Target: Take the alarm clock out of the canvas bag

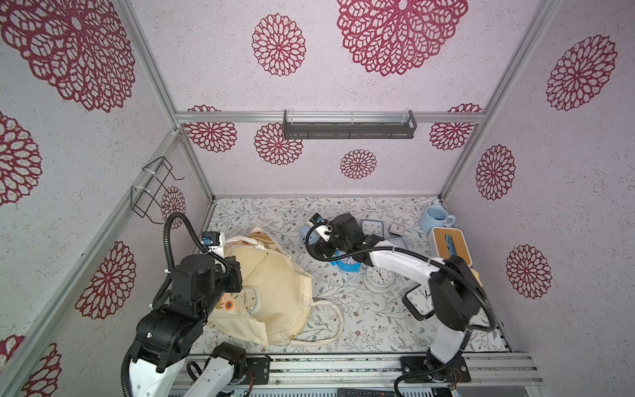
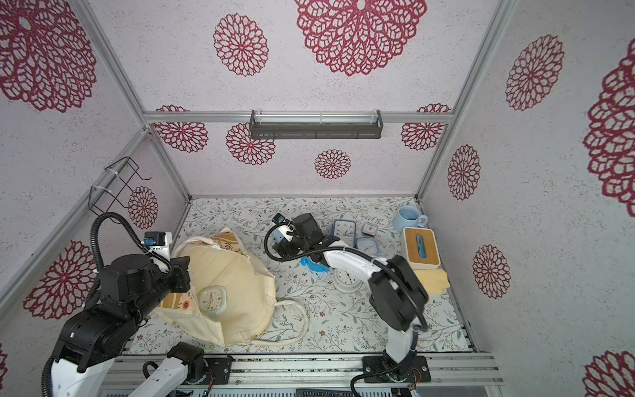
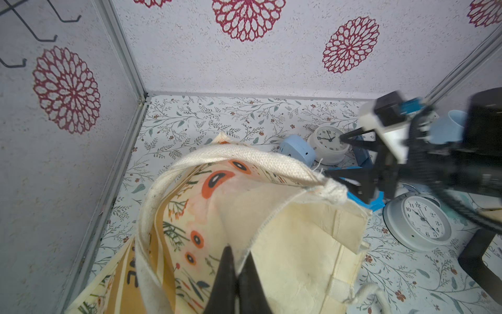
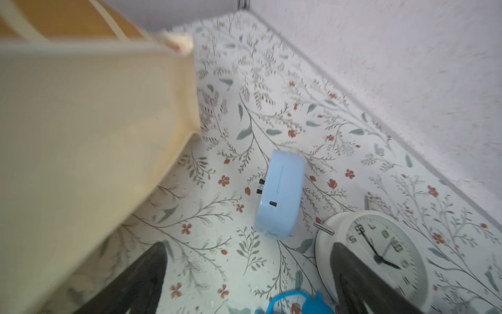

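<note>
The cream canvas bag (image 1: 277,297) lies open on the left of the table, with a pale-green square alarm clock (image 2: 212,299) inside it. My left gripper is shut at the bag's upper edge; whether cloth is between its fingers is unclear. It hides part of the bag in the top views. My right gripper is open, with nothing held, above the table right of the bag, pointing toward a small light-blue clock (image 4: 279,193) and a white round clock (image 4: 381,256).
A bright blue clock (image 2: 316,266), more clocks, a blue mug (image 2: 406,219), a white box with a wooden top and a yellow cloth (image 2: 433,281) crowd the right half. Clear table lies behind the bag and at front centre. A wire rack (image 1: 153,188) is on the left wall.
</note>
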